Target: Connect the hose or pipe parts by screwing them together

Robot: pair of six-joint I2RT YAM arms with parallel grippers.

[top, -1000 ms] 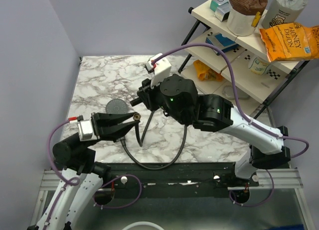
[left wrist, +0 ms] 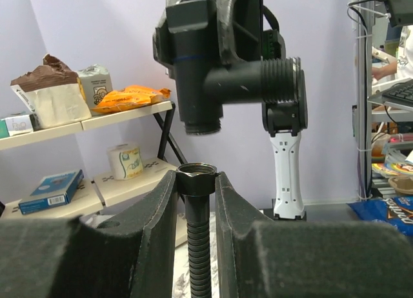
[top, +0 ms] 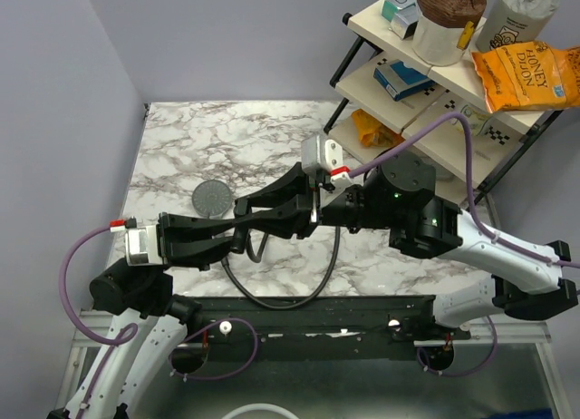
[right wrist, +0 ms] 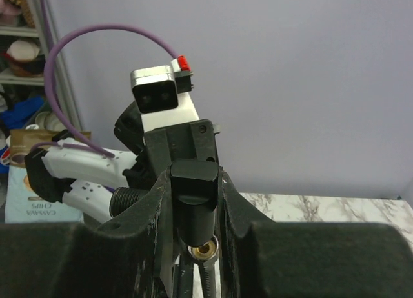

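My left gripper holds the upright ribbed hose (left wrist: 199, 259) just below its metal end nut (left wrist: 196, 170). My right gripper grips a black tee-shaped fitting (left wrist: 197, 85), whose downward spout hangs just above the nut in the left wrist view. In the right wrist view the brass-lined hose end shows just below the fitting. From the top, both grippers meet over the table, and the hose runs down in a loop beside a round grey disc (top: 212, 198).
A tiered shelf (top: 390, 92) with packets and boxes stands at the back right. The marble table (top: 181, 138) is clear at the back left. Walls enclose the left and back.
My right gripper has swung left and toward the table's front, bringing the black fitting over the hose end held by my left gripper, which has shifted only slightly.
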